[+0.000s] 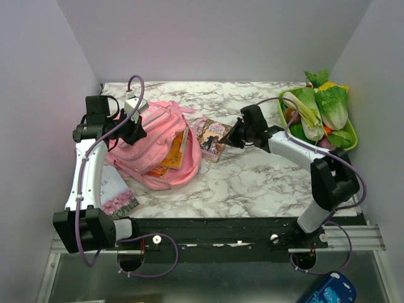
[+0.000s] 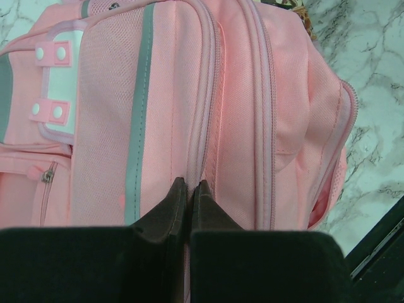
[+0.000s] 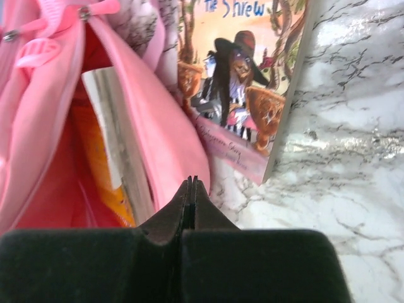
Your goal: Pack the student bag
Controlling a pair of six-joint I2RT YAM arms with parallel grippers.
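Observation:
The pink student bag (image 1: 153, 144) lies on its side, its mouth facing right. An orange book (image 1: 175, 151) shows inside the opening, and its pale page edges (image 3: 117, 126) are visible from the right wrist. My left gripper is shut at the bag's upper side, against a zipper seam; whether it pinches any fabric is not clear. A picture book (image 1: 212, 137) lies flat on the marble just beyond the bag's mouth. My right gripper is shut with nothing between its tips, above and beside that book (image 3: 237, 88).
A green basket of vegetables (image 1: 348, 142) stands at the right. Another book with pink flowers (image 1: 120, 192) lies partly under the left arm. Bare marble (image 1: 240, 183) spreads right of the bag.

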